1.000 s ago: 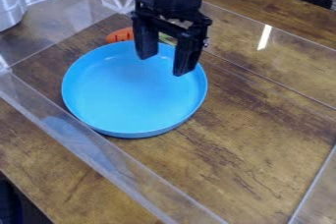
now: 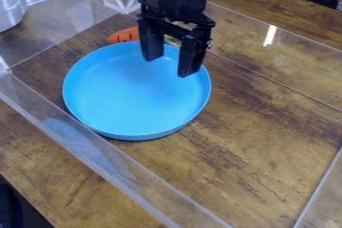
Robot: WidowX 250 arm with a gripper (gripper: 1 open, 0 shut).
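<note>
My black gripper (image 2: pixel 171 54) points down over the back part of a blue plate (image 2: pixel 131 100), its two fingers apart with blue showing between them and no object seen held. An orange object (image 2: pixel 122 36), possibly a carrot, lies just behind the plate at the left, next to the arm.
The wooden table (image 2: pixel 267 137) is clear to the right and front. A transparent strip (image 2: pixel 94 162) runs diagonally along the lower left. Something white and clear stands at the top left corner.
My gripper has shifted very slightly; the plate and the orange object stay where they were.
</note>
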